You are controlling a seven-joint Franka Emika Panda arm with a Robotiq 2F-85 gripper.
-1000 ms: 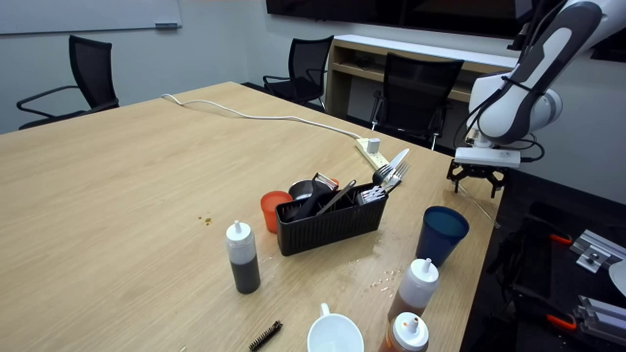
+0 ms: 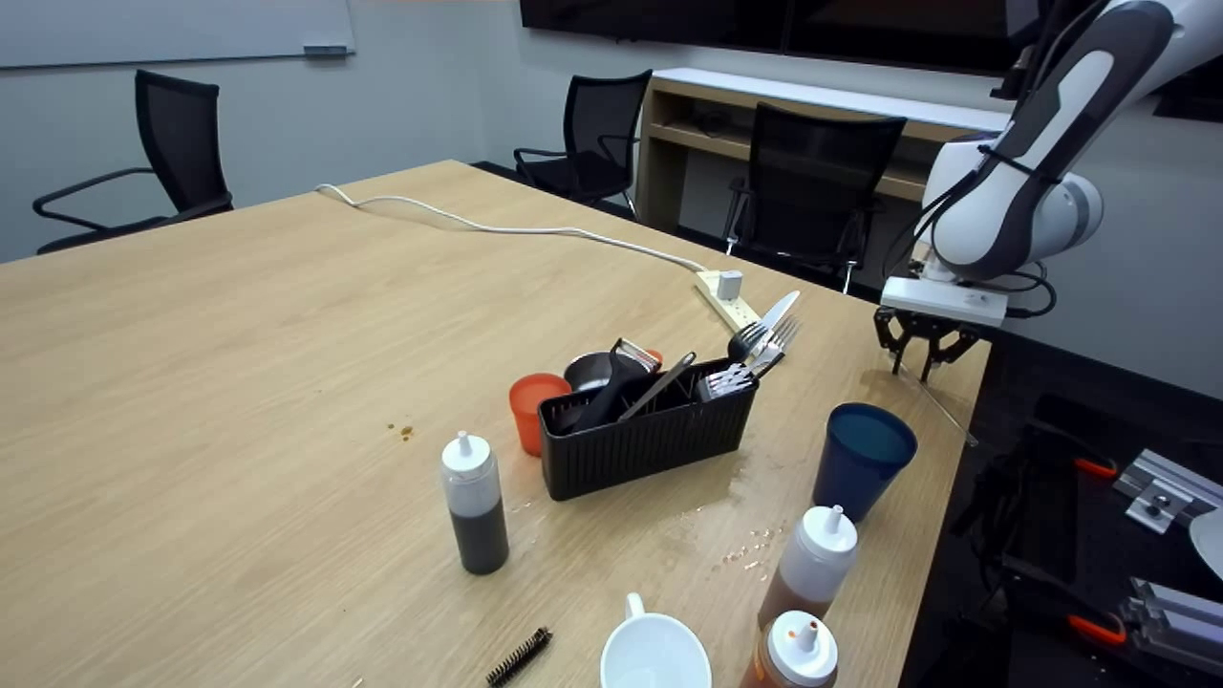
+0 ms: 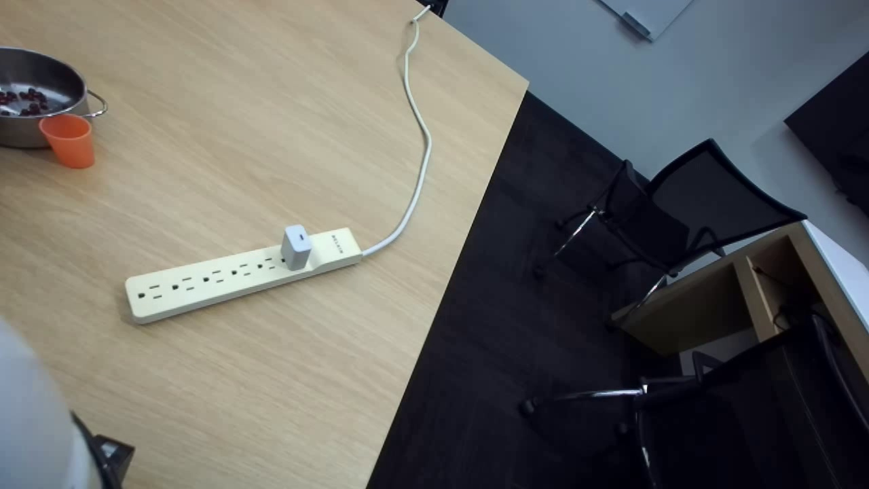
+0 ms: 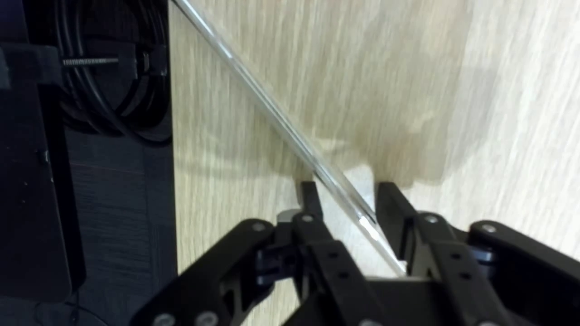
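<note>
A thin, shiny clear-looking rod [image 4: 272, 111] lies slantwise on the wooden table near its edge. In exterior view 1 the same rod [image 2: 949, 417] reaches out past the table's right edge. My gripper is low over the table with its fingers part open, and the rod passes between the two black fingers. The rod runs close to the right finger [image 4: 392, 212]; whether they touch I cannot tell. A gap shows between the rod and the left finger. From exterior view 1 the gripper [image 2: 911, 371] points down at the table's far right corner.
A dark blue cup [image 2: 862, 453] stands nearer the camera along this edge. Beyond it are squeeze bottles [image 2: 808, 562] and a white mug [image 2: 654, 655]. A black basket of cutlery [image 2: 642, 447] and a power strip [image 3: 236, 277] sit further left. Bare table surrounds the gripper.
The gripper's fingers have come closer together around the rod, and the arm has shifted slightly. The rod and the other objects have stayed where they were.
</note>
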